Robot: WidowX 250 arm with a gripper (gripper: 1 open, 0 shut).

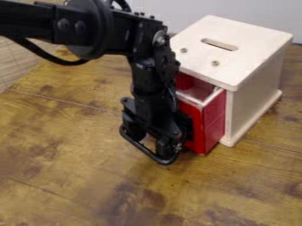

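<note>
A cream wooden cabinet (252,97) with a slot and two knobs on its top stands at the right, with a red drawer (210,122) at its front, pulled partly out. My black gripper (154,146) is low against the drawer's left side, near the floor, and covers much of the drawer front. Whether it is open or shut, or holds anything, is hard to tell in the dark shape.
The wooden surface (71,168) is clear to the left and in front. A light woven mat or wall lies at the top left, and a pale wall stands behind the cabinet.
</note>
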